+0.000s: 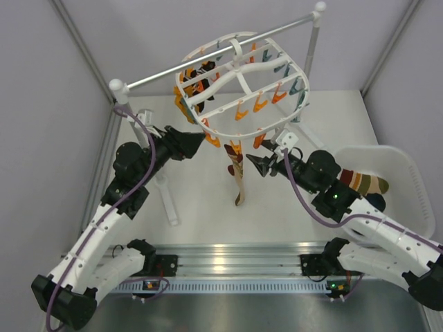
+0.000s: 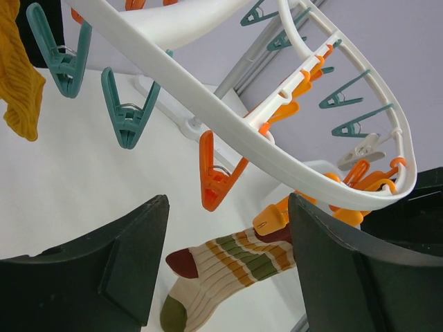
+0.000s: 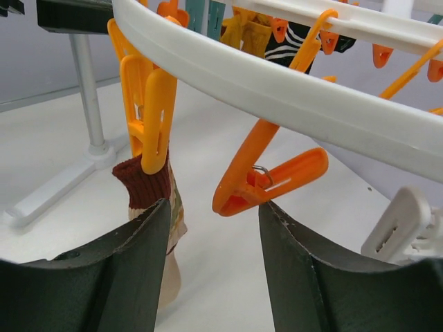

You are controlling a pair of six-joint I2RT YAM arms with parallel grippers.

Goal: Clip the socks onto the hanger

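A striped sock in brown, cream and green hangs from orange clips at the near rim of the white oval hanger (image 1: 239, 135); its dark red cuff (image 3: 147, 181) is in a clip in the right wrist view. My left gripper (image 1: 197, 142) stands open at the hanger's left front, with an empty orange clip (image 2: 220, 181) ahead of its fingers in the left wrist view. Just right of the hanging sock, my right gripper (image 1: 257, 160) is open, an orange clip (image 3: 256, 181) above and beyond its fingers. Neither holds anything.
A white bin (image 1: 408, 187) at the right holds another striped sock (image 1: 363, 182) and a dark one (image 1: 376, 201). Other socks (image 1: 201, 84), mustard and black striped, hang at the hanger's left. The hanger's bar (image 1: 221, 50) crosses overhead.
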